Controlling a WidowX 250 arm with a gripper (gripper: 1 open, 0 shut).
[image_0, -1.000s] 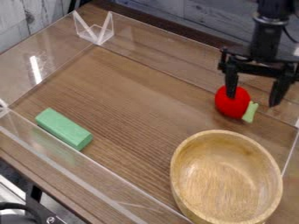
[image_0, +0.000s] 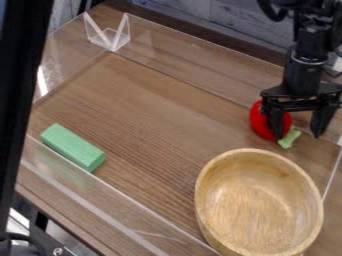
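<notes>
My gripper (image_0: 295, 106) is low at the right, over a red round object (image_0: 261, 122) with a green part (image_0: 289, 137) poking out below it; the black fingers partly cover the red object, and I cannot tell whether they grip it. A large round wooden bowl (image_0: 257, 205) stands in front, at the lower right. A green block (image_0: 74, 147) lies on the left of the wooden table (image_0: 160, 110).
A clear plastic corner piece sits at the back left. The middle and back of the table are otherwise clear. The table's left edge borders a dark area.
My gripper has come down and forward onto the red object. The red object appears about where it was; the bowl and green block are unmoved.
</notes>
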